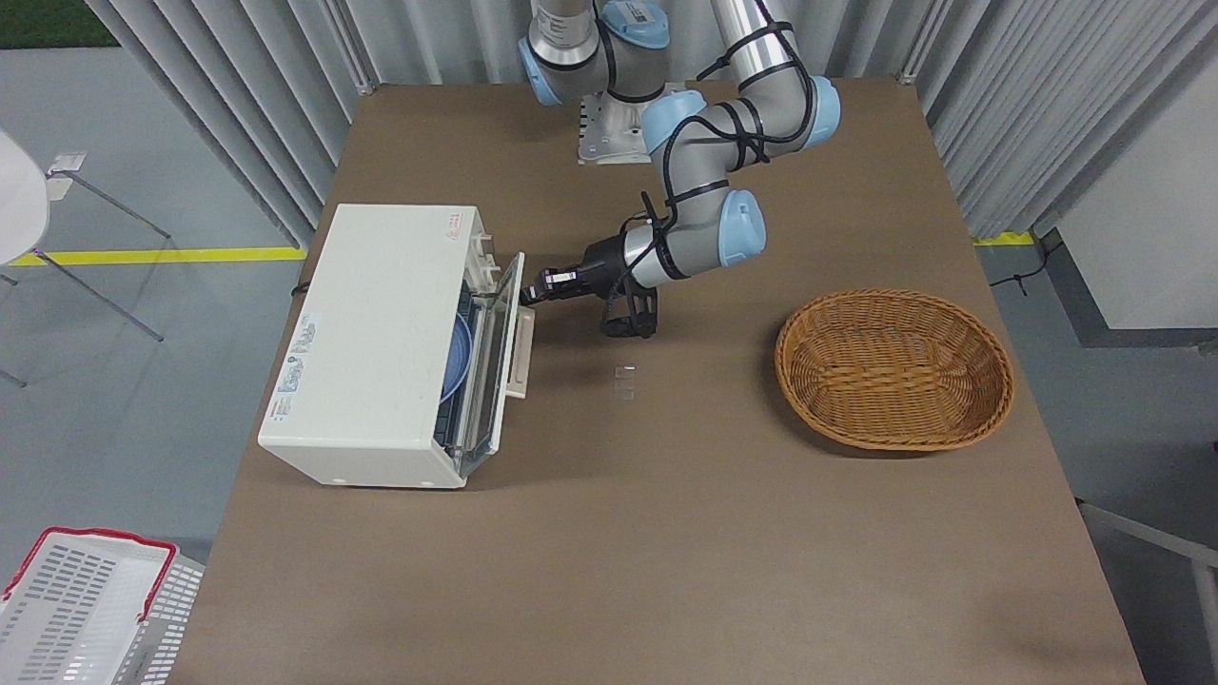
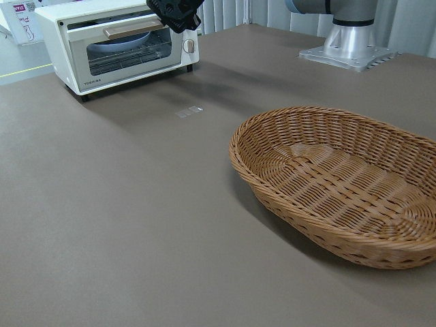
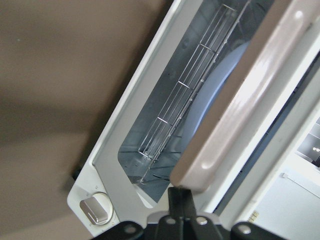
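Observation:
A white toaster oven (image 1: pixel 367 342) stands on the left of the table, its glass door tilted partly open, with a blue dish (image 1: pixel 454 352) inside. My gripper (image 1: pixel 534 290) is at the door's top edge; in the wrist view its black tips (image 3: pixel 180 197) touch the end of the beige door handle (image 3: pixel 240 105). Whether the fingers are open or shut is unclear. In the left view the handle (image 2: pixel 133 28) runs across the top of the door, with the gripper partly cut off above it.
A wicker basket (image 1: pixel 893 369) sits on the table's right. The front and middle of the brown table (image 1: pixel 674 548) are clear, apart from small clear pieces. The robot's base stands at the back. A white crate (image 1: pixel 80 605) is off the table at the lower left.

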